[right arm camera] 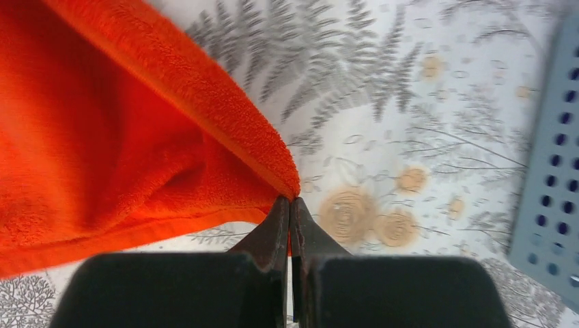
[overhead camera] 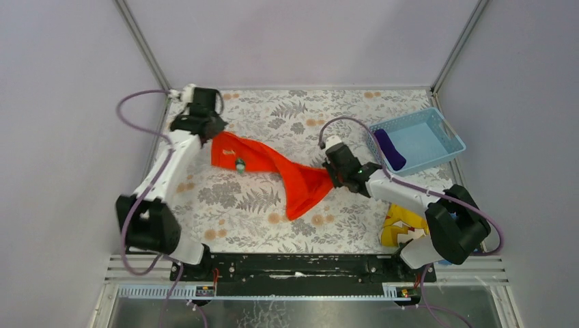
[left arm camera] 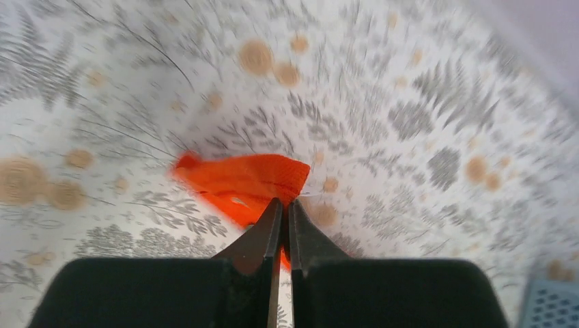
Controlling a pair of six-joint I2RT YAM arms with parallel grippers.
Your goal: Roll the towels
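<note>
An orange-red towel [overhead camera: 300,191] is stretched across the patterned table between my two grippers. At the upper left, my left gripper [overhead camera: 220,128] is shut on one corner of it, seen pinched between the fingertips in the left wrist view [left arm camera: 285,205]. Toward the right, my right gripper [overhead camera: 331,174] is shut on another corner, which shows at its fingertips in the right wrist view [right arm camera: 289,202]. Part of the towel drapes downward toward the front middle. A small greenish item [overhead camera: 239,165] shows at the left part of the towel.
A light blue perforated basket [overhead camera: 430,137] holding a dark purple cloth [overhead camera: 388,148] stands at the right, near my right gripper. A yellow and blue cloth [overhead camera: 399,225] lies at the front right. The back middle and front left of the table are clear.
</note>
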